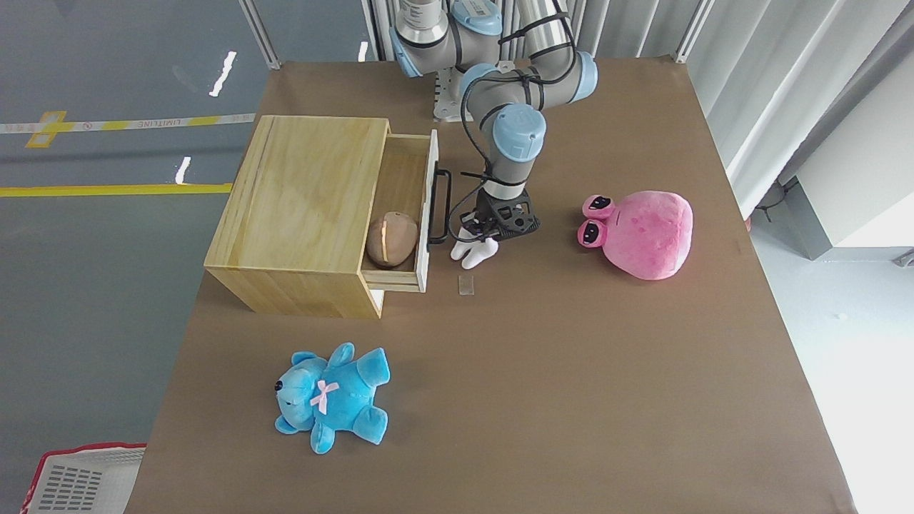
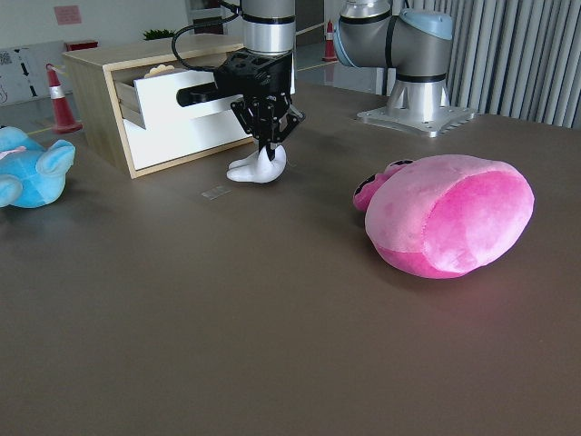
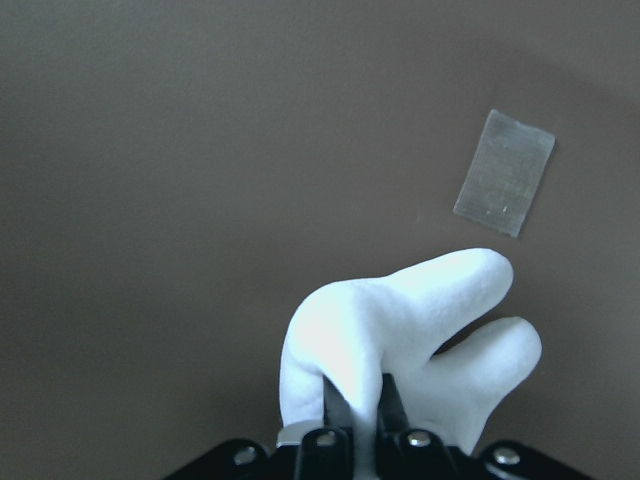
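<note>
A small white plush toy (image 1: 475, 253) (image 2: 255, 168) (image 3: 346, 335) lies on the table beside the open drawer of the wooden cabinet (image 1: 295, 184) (image 2: 123, 118). My gripper (image 1: 486, 228) (image 2: 267, 145) is down on it, shut on the white plush, whose fabric is pinched up between the fingers. The drawer (image 1: 403, 171) holds a brown round object (image 1: 394, 238).
A pink plush (image 1: 643, 235) (image 2: 449, 213) lies to the right, a blue bear (image 1: 334, 394) (image 2: 27, 173) at the front left. A small clear patch (image 1: 466, 285) (image 3: 503, 172) is on the table. The middle front of the table is free.
</note>
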